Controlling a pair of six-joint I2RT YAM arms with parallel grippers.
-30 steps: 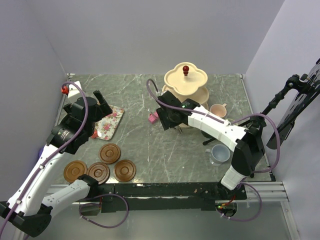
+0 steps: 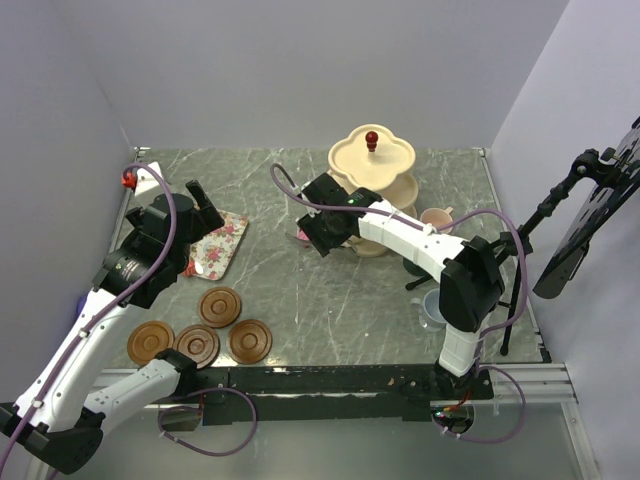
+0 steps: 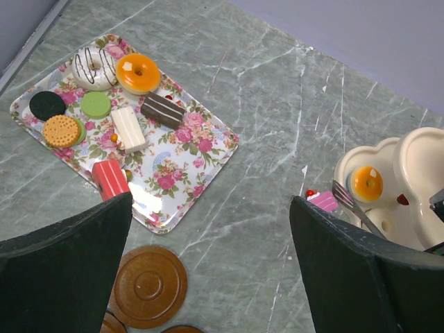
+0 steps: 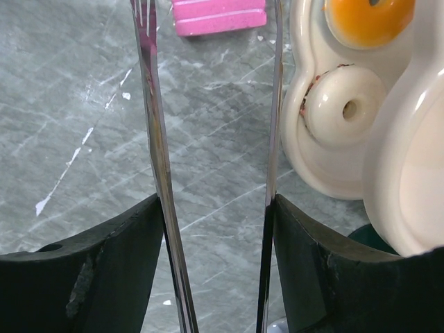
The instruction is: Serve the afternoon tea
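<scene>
My left gripper hangs open above the floral tray, which holds donuts, cookies and bars, with nothing between its fingers. My right gripper is part open, holding long metal tongs reaching down beside a pink piece on the marble table. Right of that piece, in the right wrist view, a cream tiered stand holds an orange donut and a white donut. Its lid with a red knob shows in the top view.
Brown wooden coasters lie at the front left. Cups stand at the right, beside a dark stand arm. The middle front of the table is clear.
My right gripper has moved a little toward the left and back, over the pink piece, which is now mostly covered in the top view. The left arm has not moved.
</scene>
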